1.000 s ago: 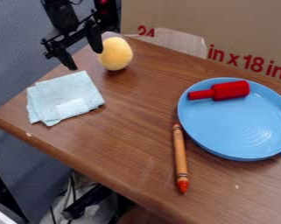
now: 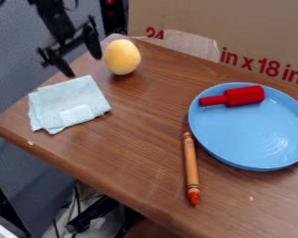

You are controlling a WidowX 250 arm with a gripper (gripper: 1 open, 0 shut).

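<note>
A black gripper (image 2: 79,58) hangs at the top left, its fingers spread open above the folded pale blue cloth (image 2: 67,104) and just left of a yellow round object (image 2: 123,56). Nothing shows between the fingers. A red cylinder with a narrow handle (image 2: 238,97) lies on a light blue plate (image 2: 248,137) at the right. An orange crayon (image 2: 191,169) lies on the wooden table (image 2: 126,158), left of the plate.
A cardboard box (image 2: 219,28) stands behind the table's far edge. The table's left edge drops off to a grey area with cables below. The middle of the table is clear.
The gripper has shifted slightly over the last second near the yellow object. The objects on the table look unmoved.
</note>
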